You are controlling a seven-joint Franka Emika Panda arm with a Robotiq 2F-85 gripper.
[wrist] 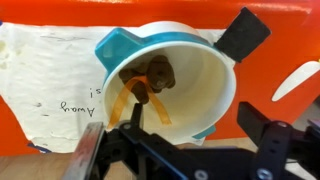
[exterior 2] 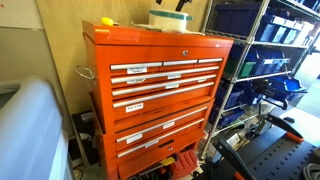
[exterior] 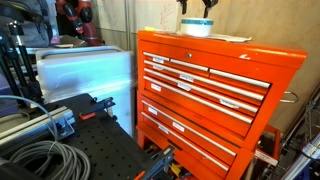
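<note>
A white bowl [exterior: 197, 29] with a teal band stands on top of an orange tool chest [exterior: 222, 47]. Looking down into the bowl [wrist: 203, 85] in the wrist view, I see small dark brown objects [wrist: 150, 76] and an orange curved strip or marking. Above the rim, my gripper [exterior: 195, 11] points downward, its two fingertips [exterior: 183, 8] apart. It stands open, and nothing shows between its fingers. In the wrist view the gripper spans the lower side of the bowl; whether it touches the rim I cannot tell.
Paper with handwriting [wrist: 45, 92] lies beside the bowl, and a dark square piece [wrist: 243, 35] is near its rim. A yellow object [exterior 2: 107, 21] sits at the chest's back corner. Shelves with blue bins [exterior 2: 235, 20] stand to one side; coiled cable [exterior: 50, 160] lies on the dark table.
</note>
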